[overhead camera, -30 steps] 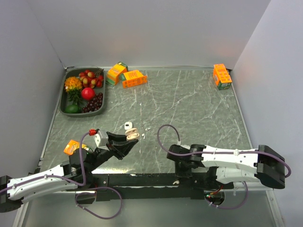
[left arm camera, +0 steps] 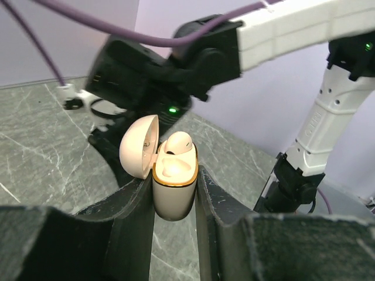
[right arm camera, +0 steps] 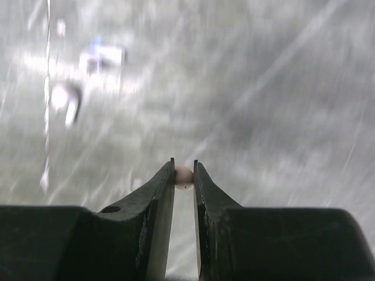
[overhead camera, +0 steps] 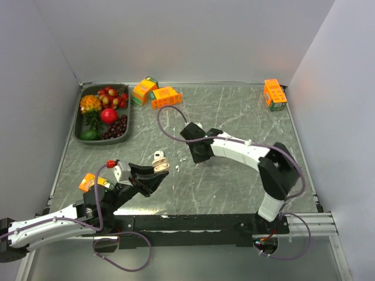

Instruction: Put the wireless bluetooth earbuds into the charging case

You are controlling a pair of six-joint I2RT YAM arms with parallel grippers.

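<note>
The white charging case [left arm camera: 174,187], lid raised, is held upright by my left gripper, shut on it; one earbud sits at the rear of the case. My right gripper is shut on a small white earbud, only its rounded end showing between the tips. In the top view the right gripper [overhead camera: 198,158] hangs over the table a little right of the case, near small white pieces [overhead camera: 177,168] lying on the marble.
A fruit tray [overhead camera: 82,129] is at back left. Orange boxes [overhead camera: 166,98] stand along the back, at right [overhead camera: 274,95] and at near left. The middle and right table is mostly bare.
My right arm has swung from the front edge up and leftward to the table's middle, carrying the small piece; it is blurred by motion. The left arm has barely moved.
</note>
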